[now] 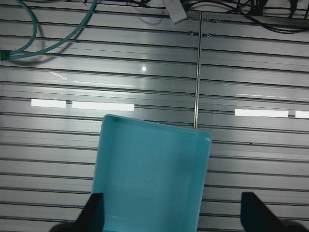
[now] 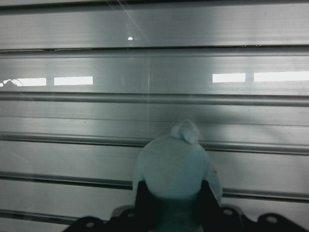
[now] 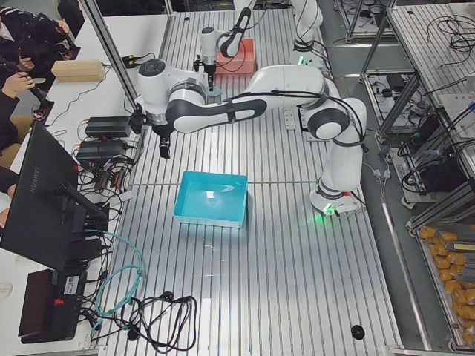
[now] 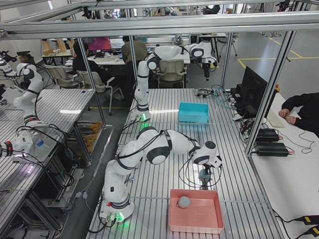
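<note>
A light blue plush toy (image 2: 169,166) fills the space between the fingers of my right gripper (image 4: 206,174), which is shut on it over the metal table, short of the salmon bin (image 4: 196,219). A grey round object (image 4: 184,202) lies in that bin. My left gripper (image 3: 165,148) hangs above the table, left of and beyond the turquoise bin (image 3: 210,199) in the camera left view; in the left wrist view its fingertips stand wide apart over that bin, with nothing between them.
A black monitor (image 3: 41,196) and power boxes (image 3: 104,148) line the left edge in the camera left view. Cable loops (image 3: 156,322) lie at the near left. The table right of and below the turquoise bin is clear.
</note>
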